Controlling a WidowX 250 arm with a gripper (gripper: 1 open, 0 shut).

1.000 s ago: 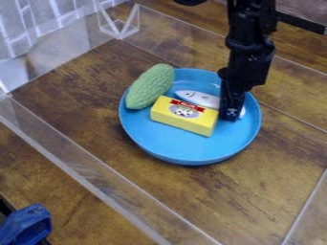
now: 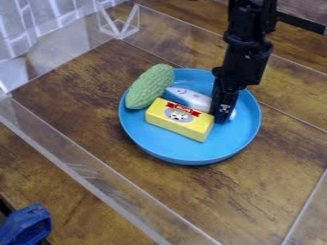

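My black gripper [image 2: 220, 94] reaches down from the top centre over a blue plate [image 2: 153, 145], shut on a white object [image 2: 192, 98] with a small face that lies in the plate, its right part hidden by the fingers. A yellow box [image 2: 179, 122] with a red label and a cartoon face lies in front of it, and a green corn-shaped item [image 2: 151, 84] sits at the plate's left rim.
The wooden table is clear around the plate. A pale transparent strip runs along the left and lower left, and a dark blue object [image 2: 23, 226] lies at the bottom left corner.
The gripper has shifted slightly left, and the white object and yellow box have moved a little with it, the box slightly leftward.
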